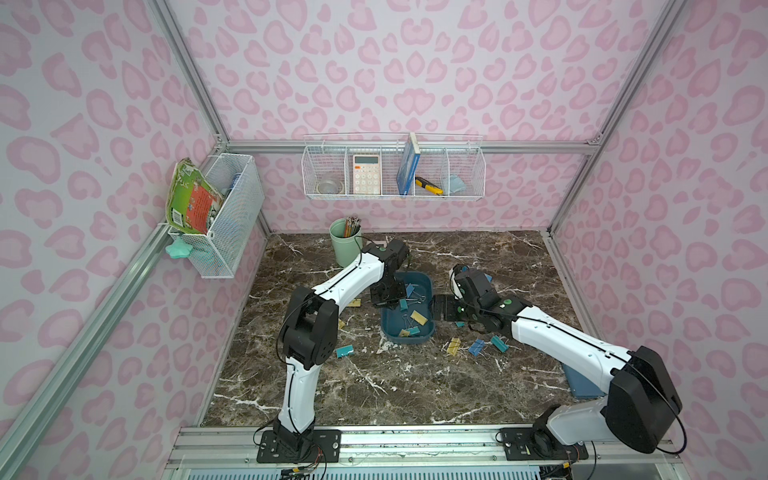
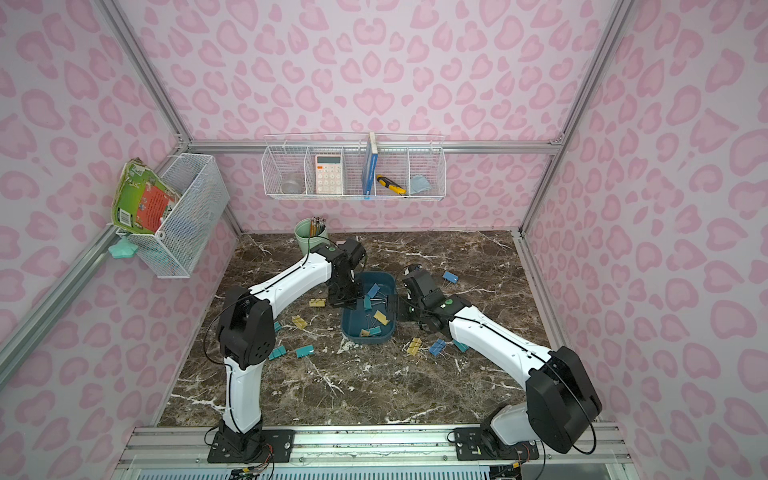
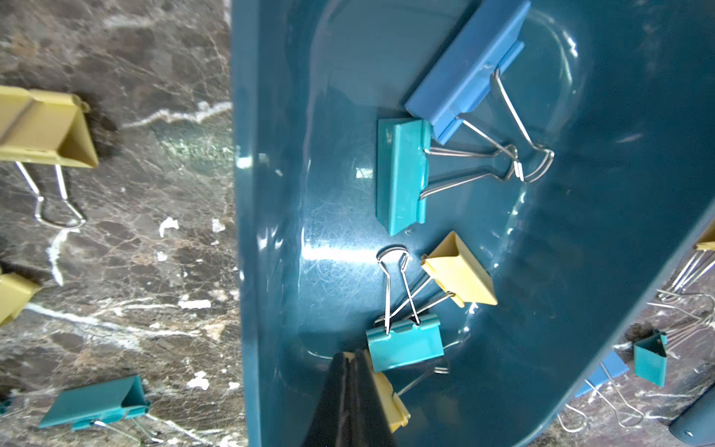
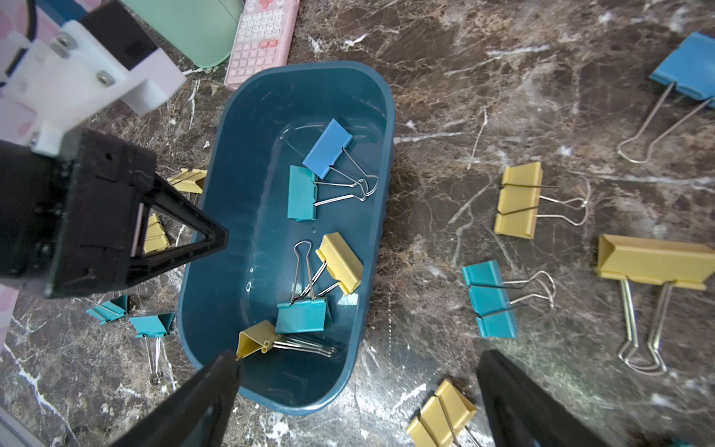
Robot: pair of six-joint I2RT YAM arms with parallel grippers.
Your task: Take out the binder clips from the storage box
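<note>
The dark blue storage box (image 4: 377, 260) holds several binder clips. Toward its back lie a blue clip (image 3: 469, 67) and a teal clip (image 3: 402, 175). Nearer the front are a yellow clip (image 3: 463, 272), a second teal clip (image 3: 406, 344) and another yellow clip (image 4: 257, 339). My left gripper hangs at the box's left rim, shut, with nothing between its fingers. Its tips hide part of the front yellow clip in the left wrist view, but that clip lies in the box outside them. My right gripper stands open and empty at the right.
On the marble table, several clips lie on both sides of the box, among them a yellow clip (image 4: 519, 199) and a teal clip (image 4: 489, 298). A green pencil cup (image 1: 344, 245) and a pink calculator (image 4: 262, 37) stand behind it. The front table is mostly clear.
</note>
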